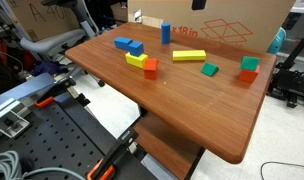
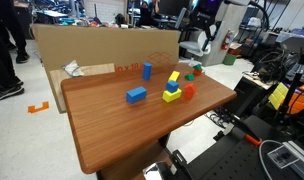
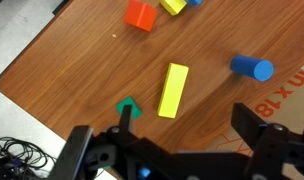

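Observation:
In the wrist view a long yellow block [image 3: 172, 90] lies flat on the wooden table, beyond my gripper. The fingers are spread wide apart, with nothing held between them. A green triangular wedge [image 3: 127, 105] is near the left finger, and a blue cylinder [image 3: 254, 68] stands to the right. A red block [image 3: 140, 14] and a yellow block [image 3: 173, 5] appear at the top edge. From exterior view 1, a green block [image 1: 250, 63] rests on a red block [image 1: 248, 75], and two blue blocks [image 1: 136, 48] sit toward the far left.
A tall cardboard panel [image 1: 232, 20] borders the table's back edge. Much of the wooden tabletop [image 1: 207, 105] is bare toward the front right. Cables [image 3: 17, 150] lie on the floor beyond the table edge.

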